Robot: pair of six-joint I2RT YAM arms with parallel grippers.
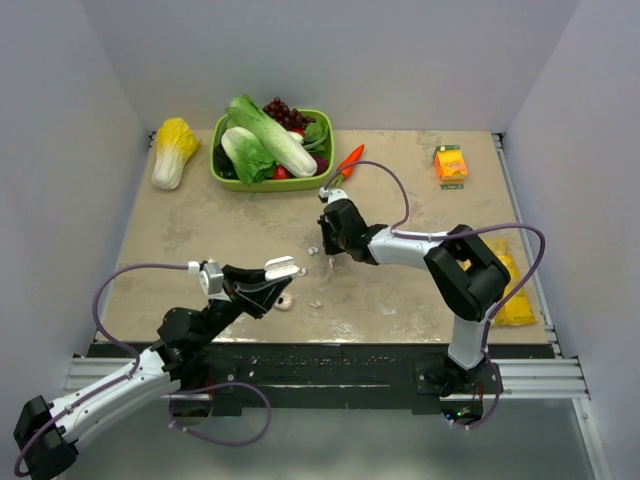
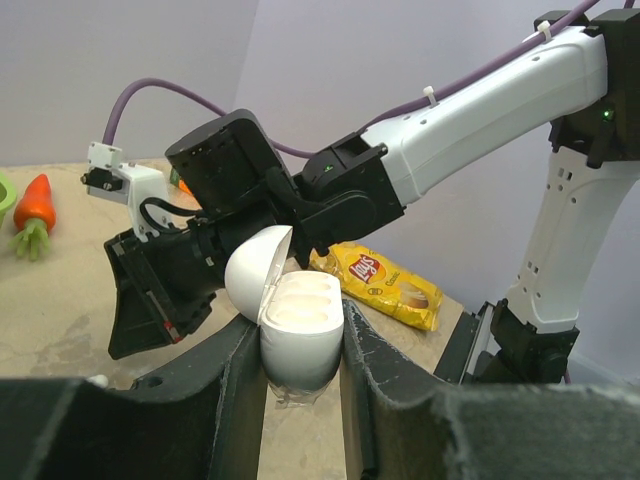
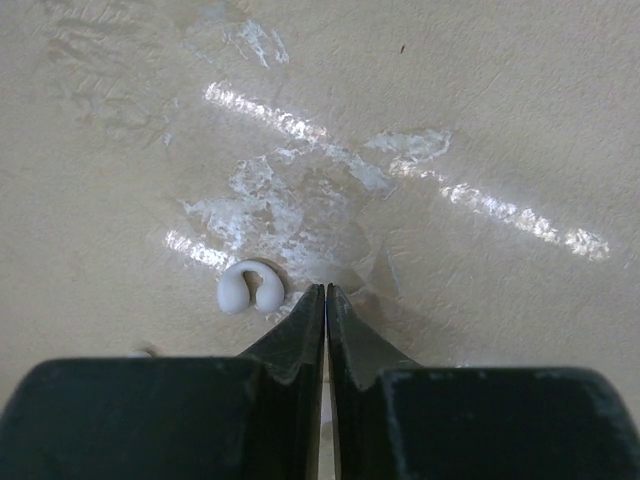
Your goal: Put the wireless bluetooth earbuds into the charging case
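My left gripper (image 1: 279, 282) is shut on the white charging case (image 2: 303, 345), which hangs above the table's front with its lid (image 2: 256, 272) raised. Fingertips together, my right gripper has nothing between them. Just left of those fingertips in the right wrist view lies a white, arch-shaped earbud (image 3: 233, 292), flat on the table and outside the fingers. From above, a small white earbud (image 1: 313, 250) shows left of the right gripper. A blurred white piece peeks out near the lower left of the right wrist view, mostly hidden.
A white round item (image 1: 283, 301) and a small pale piece (image 1: 316, 304) lie near the front edge. Behind are a green vegetable basket (image 1: 250, 185) and a carrot (image 1: 351, 160). A yellow chip bag (image 1: 515, 290) rests at the right. Open table lies left of the right gripper.
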